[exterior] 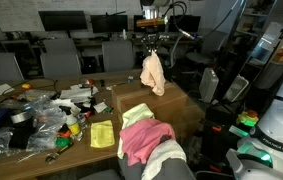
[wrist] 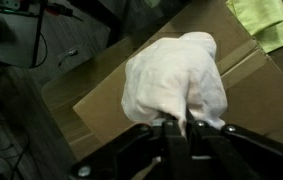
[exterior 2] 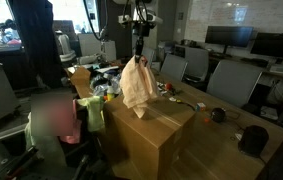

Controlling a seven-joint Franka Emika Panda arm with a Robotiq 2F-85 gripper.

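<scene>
A pale peach cloth [exterior: 153,73] hangs from my gripper [exterior: 151,50], which is shut on its upper end. In the second exterior view the cloth [exterior 2: 138,86] droops in folds above the cardboard box [exterior 2: 159,140], its lower end close to the top; whether it touches there I cannot tell. From the wrist the cloth [wrist: 176,80] spreads out below the gripper and covers part of the brown cardboard [wrist: 96,105]. The cloth's bunched top hides the fingertips.
A yellow cloth [exterior: 102,134] lies flat on the table. White and pink cloths [exterior: 147,138] are heaped in front of the box. Bottles, plastic bags [exterior: 47,130] and tools clutter the left side. Chairs and monitors stand behind.
</scene>
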